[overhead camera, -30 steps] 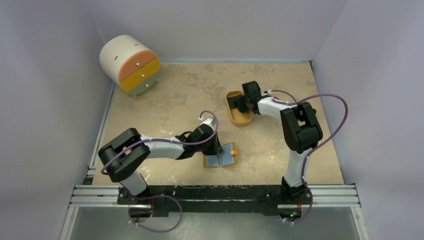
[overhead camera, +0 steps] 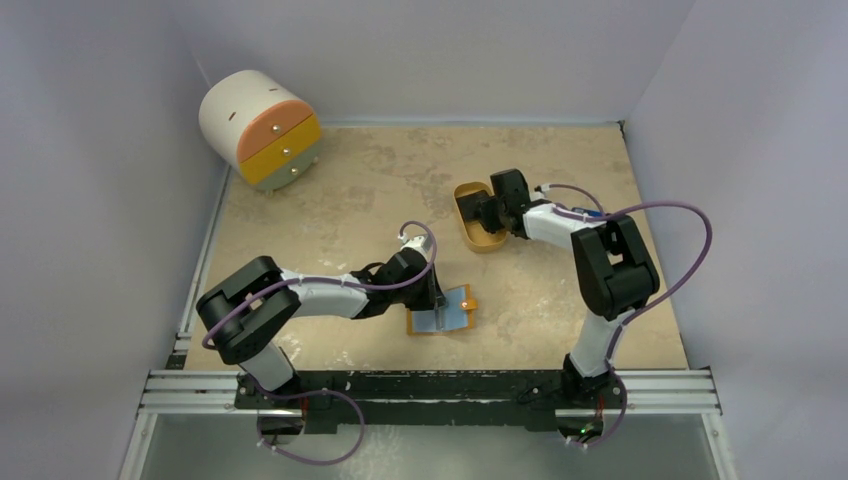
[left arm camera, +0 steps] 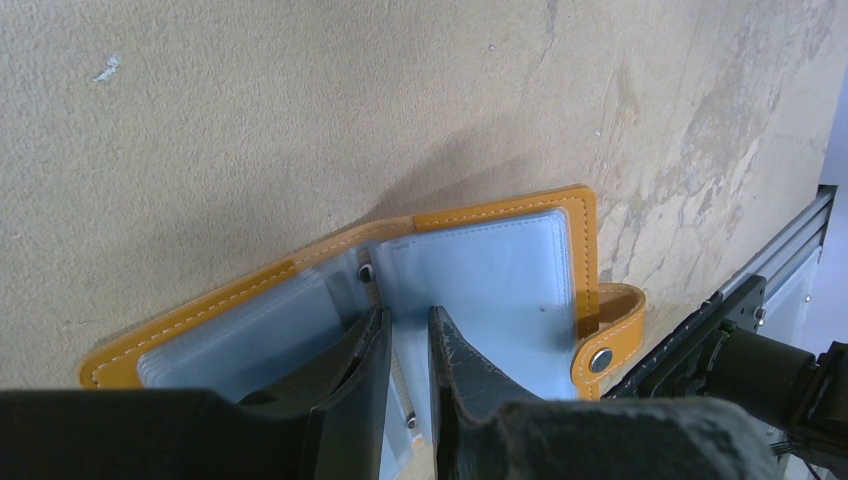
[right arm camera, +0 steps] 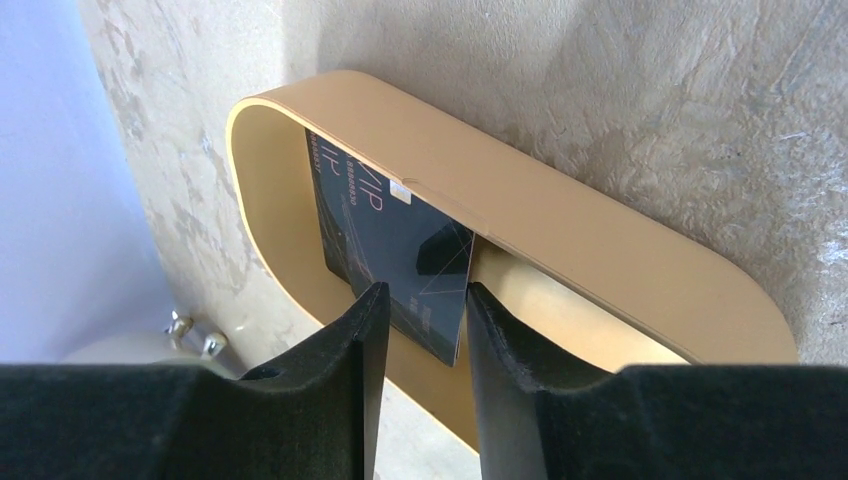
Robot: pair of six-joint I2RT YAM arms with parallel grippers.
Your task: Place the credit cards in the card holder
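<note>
Dark cards [right arm camera: 390, 230] lie at one end of the tan oval tray [overhead camera: 480, 243], one overlapping another. My right gripper is part open over the tray, its fingertips close to the end of the upper card; no card is visibly gripped. The card holder [overhead camera: 460, 318] lies spread flat near the front, with light blue sleeves, a tan stitched edge and a snap strap [left arm camera: 612, 345]. Directly over its fold, my left gripper stands with a narrow gap between its fingers. Whether the fingertips touch the sleeves, I cannot tell.
A small blue item [overhead camera: 588, 211] is partly hidden by the right arm. The barrel-shaped drawer cabinet [overhead camera: 262, 130] stands at the back left. Bare table [overhead camera: 380, 190] lies between the cabinet and the tray.
My right gripper has shifted slightly toward the front and right, and the tray sits a touch further right. The blue item has come into view behind the right arm. The left arm and holder have stayed still.
</note>
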